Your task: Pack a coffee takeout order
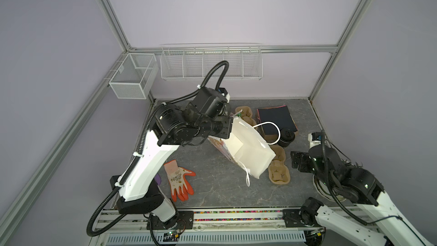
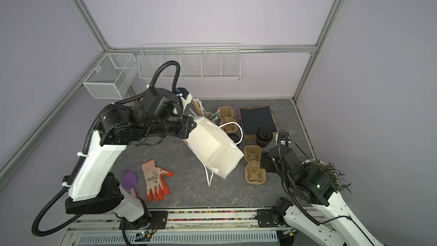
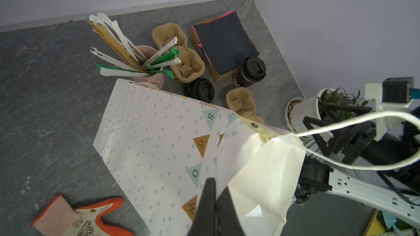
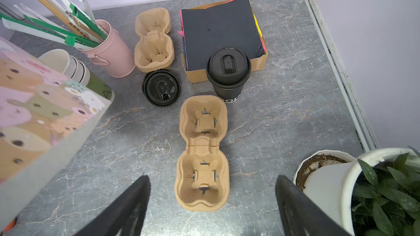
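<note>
A white paper bag [image 1: 248, 148] with animal print and rope handles hangs tilted from my left gripper, which is shut on it, above the middle of the table. My right gripper stands open at the right, above the near cup carrier [image 4: 202, 179] and empty. A black lidded cup [image 4: 228, 74] stands behind that carrier, with loose black lids [image 4: 161, 88] to its left. Stacked paper cups [image 4: 70, 67] and a pink holder [image 4: 111, 52] of straws are partly behind the bag in the right wrist view.
A second stack of carriers [image 4: 153, 39] and a box with black sheets [image 4: 218, 30] stand at the back. A potted plant [image 4: 332, 188] is at the right. A glove [image 2: 154, 180] and purple spatula [image 2: 129, 180] lie front left.
</note>
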